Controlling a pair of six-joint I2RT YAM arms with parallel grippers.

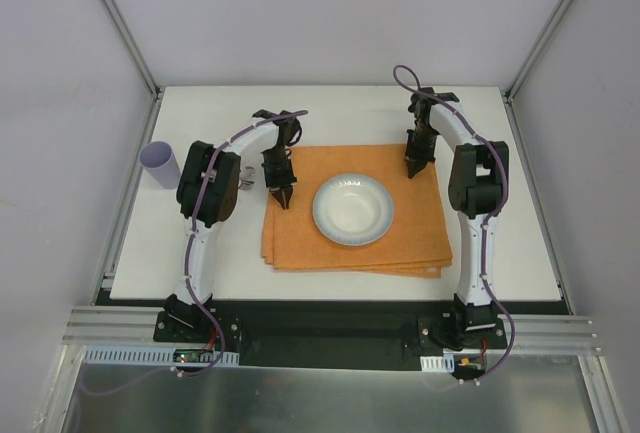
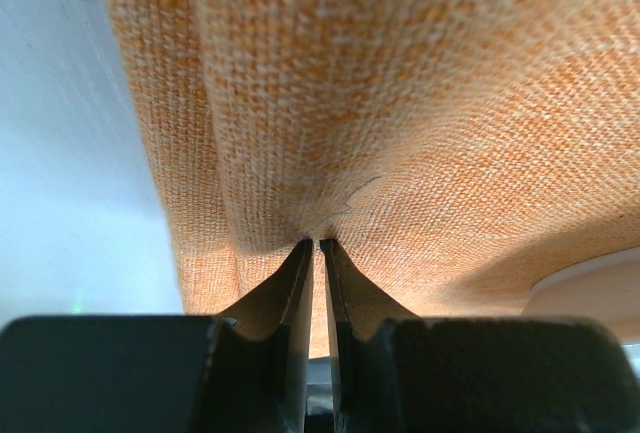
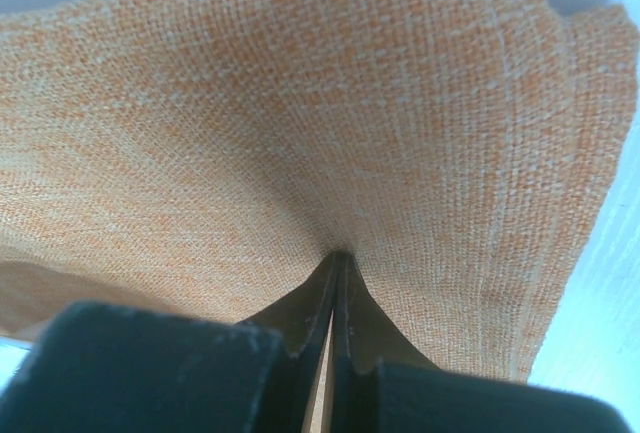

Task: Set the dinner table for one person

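Observation:
An orange cloth [image 1: 420,233], folded in layers, covers the middle of the white table. On it, roughly central, lies a white plate [image 1: 353,209] with a grey-blue rim. Over the cloth's left edge my left gripper [image 1: 284,203] is shut, its tips [image 2: 303,249] against the fabric. A soft crease runs up from those tips. Near the far right corner, my right gripper [image 1: 411,173] is likewise shut, with its tips [image 3: 340,261] touching the cloth. Whether either pinches a bit of fabric does not show clearly.
A purple cup [image 1: 160,163] stands at the table's far left. Something clear or shiny [image 1: 246,177] sits partly hidden behind the left arm. Bare table [image 1: 510,253] shows along the right side and behind the cloth.

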